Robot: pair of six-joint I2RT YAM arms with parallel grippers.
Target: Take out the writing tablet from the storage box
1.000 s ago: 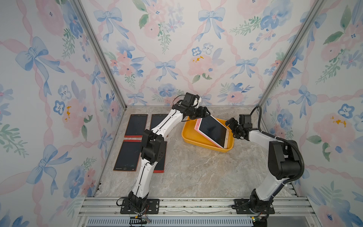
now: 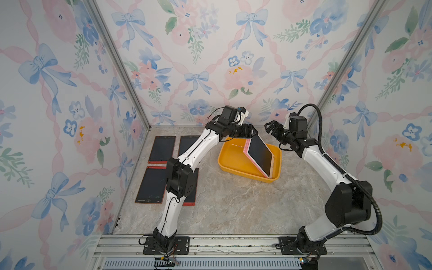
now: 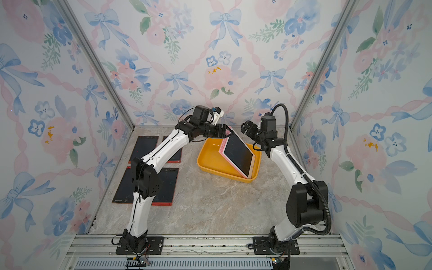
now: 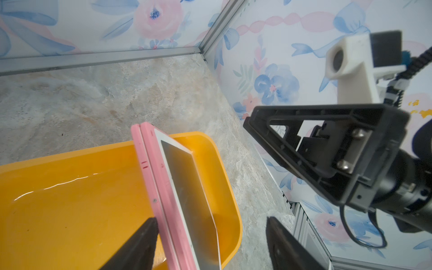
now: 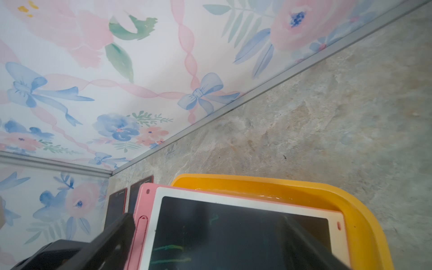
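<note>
A writing tablet (image 2: pixel 261 154) with a pink and white frame and dark screen leans steeply in the yellow storage box (image 2: pixel 234 168). Its lower edge is at the box's right front, and its upper left corner is raised above the rim. At that corner my left gripper (image 2: pixel 252 132) is shut on the tablet. In the left wrist view, the pink edge (image 4: pixel 169 210) runs between the blurred fingers; their contact is hard to make out. To the right of the raised corner, my right gripper (image 2: pixel 270 127) hangs open and empty above the box, facing the tablet's screen (image 5: pixel 225 229).
Several dark tablets with red edges, such as the front-left one (image 2: pixel 151 185), lie on the table at left, partly beneath the left arm. Bare marble tabletop (image 2: pixel 252 207) extends in front of the box. The patterned back wall (image 2: pixel 216 85) stands close behind.
The tablet has tipped more upright as my left gripper moved right with its corner. My right gripper has risen and shifted slightly left and back.
</note>
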